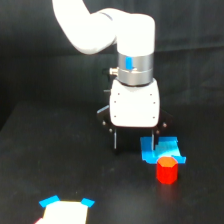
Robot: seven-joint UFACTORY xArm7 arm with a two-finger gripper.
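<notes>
A red block with a faceted top (167, 171) stands on the dark table, right of the middle. Just behind it lies a pale blue patch (166, 149) edged with brighter blue; the block overlaps its front edge in the view. My white gripper (135, 143) points downward above and to the left of the block, near the left side of the blue patch. Its dark fingers are spread apart, and nothing shows between them. How high the fingertips are above the table is hard to judge.
At the bottom left, a white square (66, 213) has blue tape (88, 202) at its corners, with something red beside it, partly cut off by the frame. The dark table between there and the block is clear.
</notes>
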